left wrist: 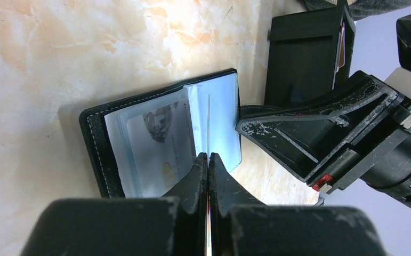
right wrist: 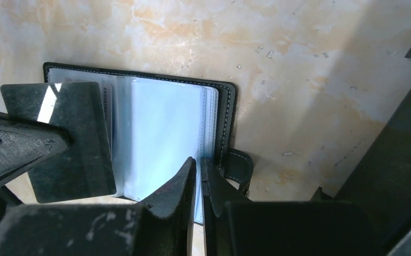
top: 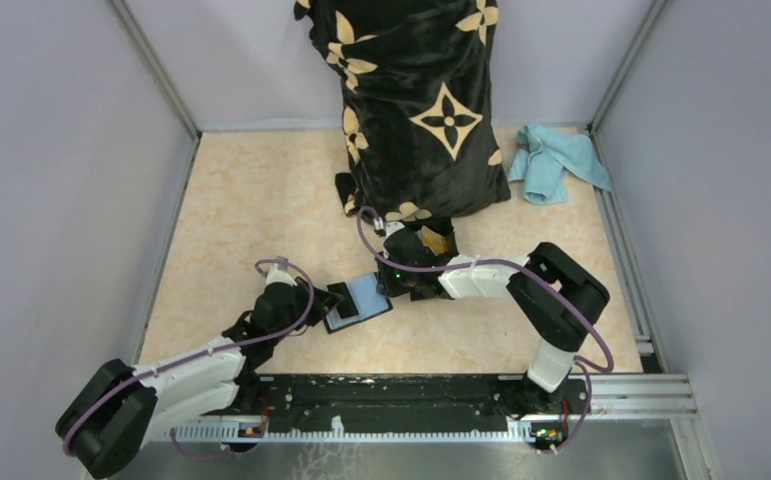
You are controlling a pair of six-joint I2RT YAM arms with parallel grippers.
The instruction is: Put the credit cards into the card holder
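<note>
The black card holder (right wrist: 226,117) lies open on the table, its clear sleeves (right wrist: 163,133) facing up; one sleeve holds a pale card (left wrist: 160,138). Over it, a black card is pinched in my left gripper, which is shut; the left wrist view shows this card only as a thin edge. My right gripper is at the holder's side near the strap, its fingertips slightly apart over the sleeve edges. Whether any sleeve film lies between them I cannot tell.
A black box (left wrist: 301,53) with a tan item (top: 435,240) inside stands beside the holder, partly under the right arm. A dark patterned cushion (top: 421,110) and a blue cloth (top: 558,163) lie at the back. The table's left side is clear.
</note>
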